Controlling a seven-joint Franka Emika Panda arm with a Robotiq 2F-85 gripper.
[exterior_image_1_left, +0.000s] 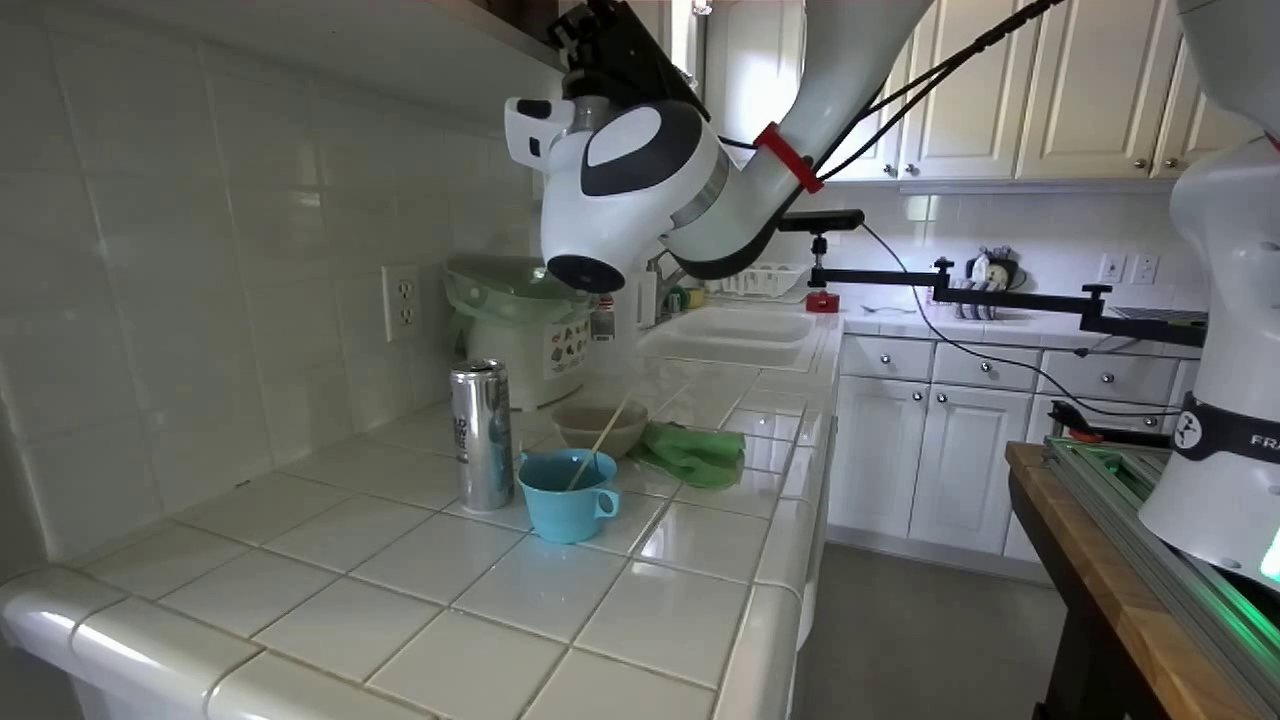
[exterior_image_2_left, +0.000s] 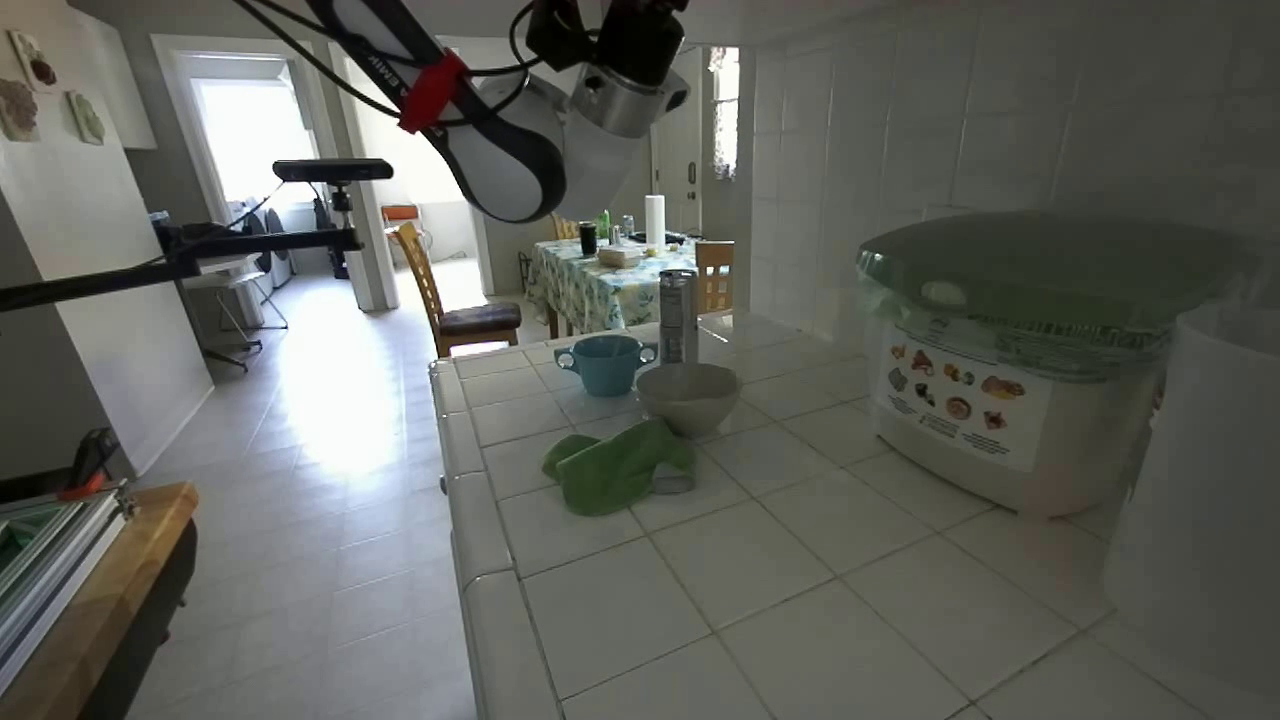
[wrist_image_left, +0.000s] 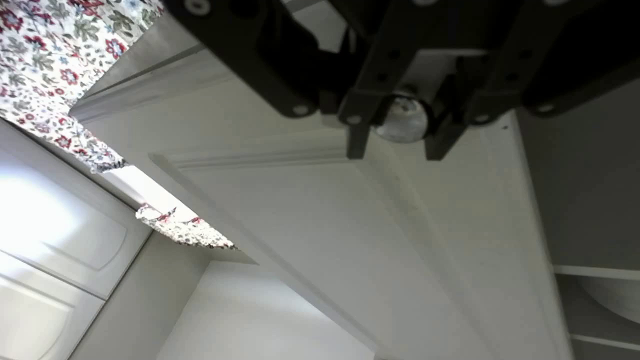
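In the wrist view, my gripper is shut on a round, shiny knob (wrist_image_left: 404, 122) on a pale cabinet door (wrist_image_left: 336, 210). One dark finger (wrist_image_left: 358, 141) is on either side of the knob. Past the door's right edge lies a dim recess with pale shelf edges (wrist_image_left: 597, 273), so the door looks at least partly open. Both exterior views catch the arm reaching up to the top of the picture, where the fingertips and knob are out of sight.
Below the arm, the tiled counter (exterior_image_1_left: 360, 600) holds a silver can (exterior_image_1_left: 482, 438), a blue cup (exterior_image_1_left: 564, 510) with a stick in it, a bowl (exterior_image_2_left: 689, 398), a green cloth (exterior_image_2_left: 618, 468) and a lidded bin (exterior_image_2_left: 996, 396). An overhead cabinet's underside (exterior_image_1_left: 336, 48) is close to the hand.
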